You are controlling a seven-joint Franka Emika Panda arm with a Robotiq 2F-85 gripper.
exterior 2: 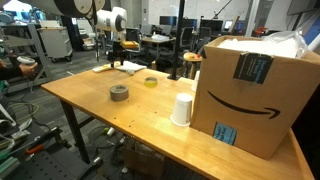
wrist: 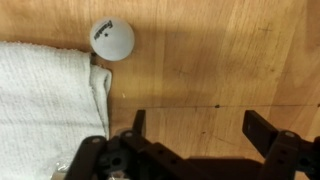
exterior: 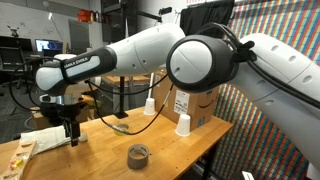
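My gripper is open in the wrist view, its dark fingers wide apart with only bare wood showing between them. In exterior view 1 the gripper (exterior: 73,138) points down over the table's left part, beside the white towel (exterior: 47,139). The towel (wrist: 45,95) fills the left side of the wrist view. Past its corner stands a small round white object (wrist: 112,39) with faint printing on top, clear of both fingers. A clear, shiny item at the lower left is mostly hidden by the gripper.
A grey tape roll (exterior 2: 119,93) and a yellow ring (exterior 2: 151,81) lie on the table. White cups (exterior 2: 181,109) stand near the large cardboard box (exterior 2: 238,108). At the left edge sits a flat box (exterior: 18,160). Bare wood (exterior 2: 140,120) spreads across the front.
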